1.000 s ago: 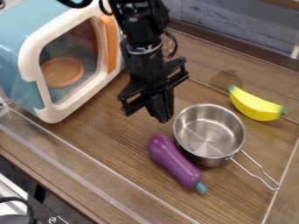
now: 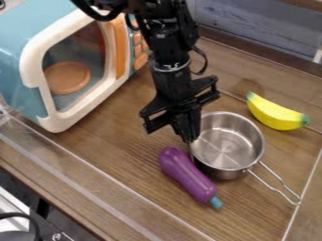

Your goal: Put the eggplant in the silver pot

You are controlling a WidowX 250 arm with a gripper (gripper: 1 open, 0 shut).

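A purple eggplant (image 2: 189, 175) with a teal tip lies on the wooden surface, just left of the silver pot (image 2: 231, 141). The pot is upright and empty, its wire handle pointing down and to the right. My black gripper (image 2: 184, 133) hangs above and beyond the eggplant's upper end, pointing down. Its tips overlap the pot's left rim in the view. The eggplant is not held; whether the fingers are parted is unclear from this angle.
A yellow banana (image 2: 277, 113) rests right of the pot. At upper left stands a blue and white toy oven (image 2: 51, 61) with an orange disc inside. Bare wood (image 2: 94, 151) stretches left of the eggplant.
My gripper has moved right and a little down the view, closer to the eggplant and the pot's left rim. Eggplant, pot and banana have stayed in place.
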